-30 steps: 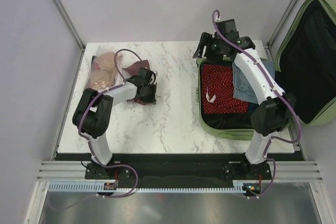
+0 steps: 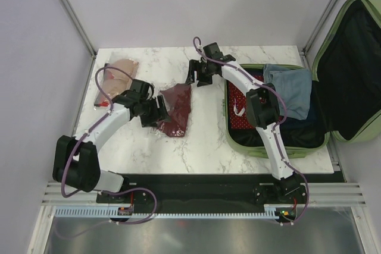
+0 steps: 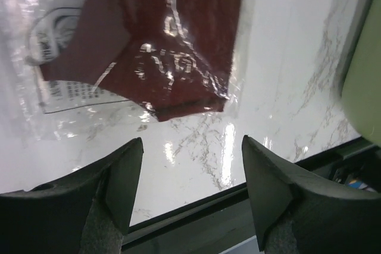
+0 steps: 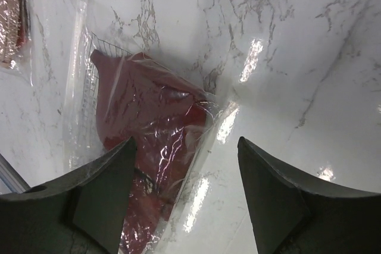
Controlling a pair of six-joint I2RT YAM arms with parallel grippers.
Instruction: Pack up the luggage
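A clear bag of dark red fabric lies mid-table. My open left gripper is at its lower left; in the left wrist view its fingertips sit below the bag. My open right gripper hangs above the bag's upper right, and the right wrist view shows its left finger over the bag and its right one over bare marble. The open green suitcase on the right holds red dotted fabric and folded blue cloth, partly hidden by my right arm.
Another clear bag with pale pink items lies at the back left. The suitcase lid stands open at the right. Bare marble shows at the back middle and along the front.
The dark red bag has moved right and toward the front. My left gripper moved left. My right gripper has moved left and forward, toward the bag.
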